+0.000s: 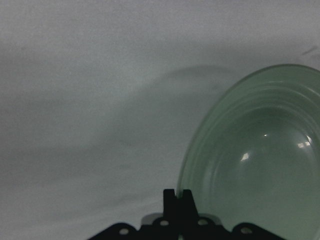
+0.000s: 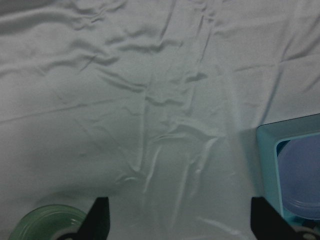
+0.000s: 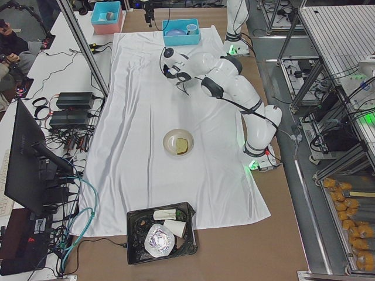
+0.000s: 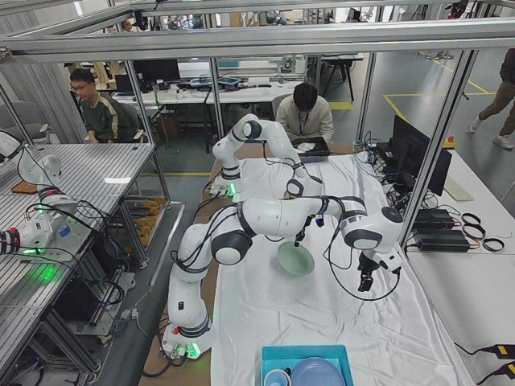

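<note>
A green bowl (image 4: 295,259) is held tilted above the white cloth by my left gripper. In the left wrist view my left gripper is at the rim of the green bowl (image 1: 255,165), its fingers close together over the edge; the rim is pinched between them. My right gripper hangs open over bare cloth (image 2: 175,100), with the green bowl (image 2: 45,220) at lower left and a blue bin (image 2: 270,160) holding a blue plate (image 2: 300,175) at right. A beige bowl (image 3: 170,146) with a yellowish piece (image 3: 181,144) in it sits mid-cloth.
A black tray (image 3: 137,246) with foil and white items stands at one end, the blue bin (image 4: 304,351) with plate and cup at the other. A monitor (image 3: 26,158) and cables line the side desk. The middle cloth is mostly clear.
</note>
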